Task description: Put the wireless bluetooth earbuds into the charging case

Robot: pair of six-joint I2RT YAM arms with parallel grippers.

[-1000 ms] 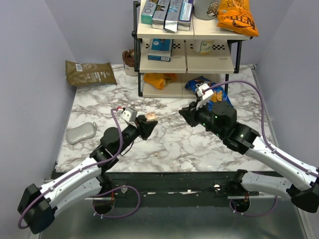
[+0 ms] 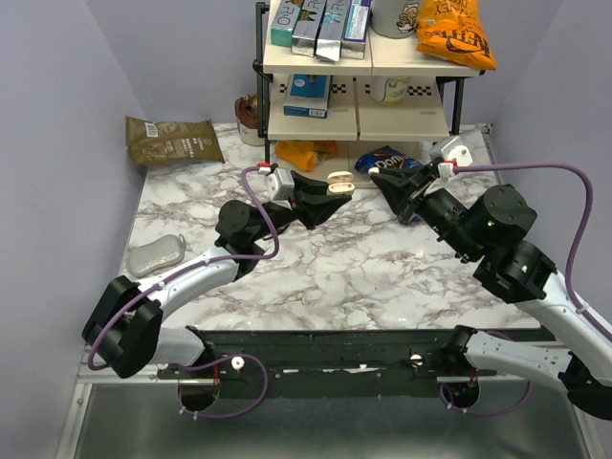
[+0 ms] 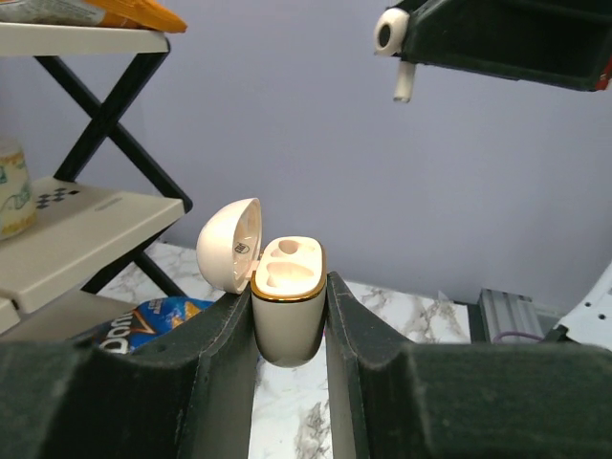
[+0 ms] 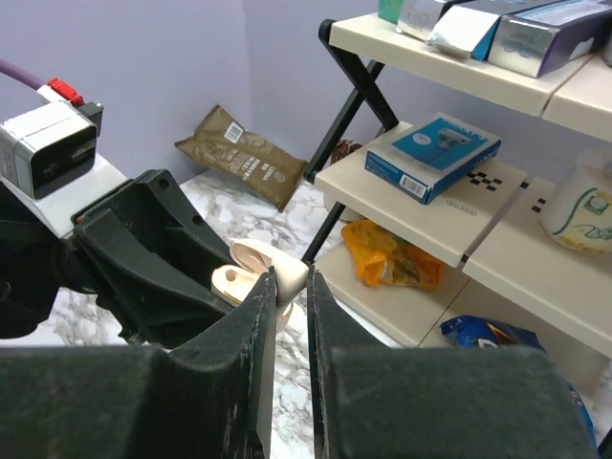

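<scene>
The white charging case [image 3: 287, 311] is held upright with its lid [image 3: 228, 244] open, my left gripper [image 2: 325, 199] shut on it; two hollows show in its top. My right gripper [image 2: 381, 180] is shut on a white earbud, which in the left wrist view [image 3: 404, 81] sticks out of the fingertips, above the case and to the right. In the top view the earbud is a little apart from the case. The right wrist view shows it in front of the case, partly covering it.
A shelf rack [image 2: 402, 120] with boxes, cups and snack bags stands at the back. A brown bag [image 2: 172, 142] and a grey pouch [image 2: 153, 256] lie on the left. The marble counter [image 2: 316, 277] is clear at the front middle.
Both grippers have risen toward the camera and the back. The left has moved up and right with the case; the right has moved up and right in the top view.
</scene>
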